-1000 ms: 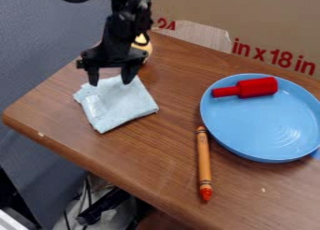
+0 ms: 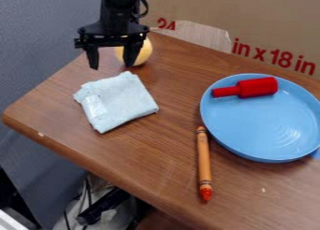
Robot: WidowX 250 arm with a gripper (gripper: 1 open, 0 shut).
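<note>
My black gripper (image 2: 110, 51) hangs at the top left, its fingers apart and pointing down, beside a yellow round object (image 2: 140, 50) that is partly behind it. A folded pale cloth (image 2: 115, 103) lies on the wooden table just below the gripper, apart from it. A blue plate (image 2: 263, 131) is at the right with a red cylindrical object (image 2: 256, 87) lying on its upper part. An orange crayon (image 2: 204, 164) lies on the table left of the plate.
A cardboard box (image 2: 269, 28) stands behind the table (image 2: 100, 154). The middle and front left of the table are clear. The table's left edge borders a grey area.
The gripper has moved up and back, away from the cloth, uncovering more of the cloth's top edge. The objects on the table look unmoved.
</note>
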